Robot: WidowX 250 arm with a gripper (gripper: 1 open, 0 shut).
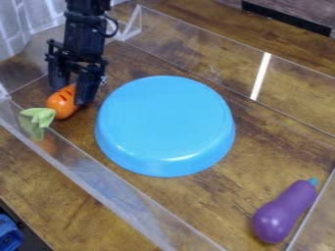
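The black gripper reaches down at the upper left, its lower end beside an orange carrot toy with green leaves. Its fingers partly cover the carrot's upper end; whether they are open or shut on it cannot be made out. A blue round lid or plate lies upside down or face down in the middle of the wooden surface.
A purple eggplant toy lies at the lower right. Clear plastic walls border the area, with the carrot close to the left one. Bare wood lies to the right of the blue object and behind it.
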